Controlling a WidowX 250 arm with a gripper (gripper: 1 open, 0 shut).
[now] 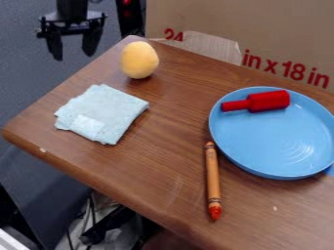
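My gripper (72, 44) hangs at the top left, off the table's edge over the grey floor, with its fingers pointing down and apart, nothing seen between them. On the wooden table (156, 166) sit a yellow egg-shaped object (140, 60) at the back, a folded pale cloth (102, 112) on the left, a blue plate (274, 142) on the right with a red bottle-like object (261, 101) lying on it, and an orange crayon (213, 181) lying left of the plate.
A cardboard box (248, 34) stands along the back. The table's middle, between cloth and plate, is clear. The left table edge drops to the floor.
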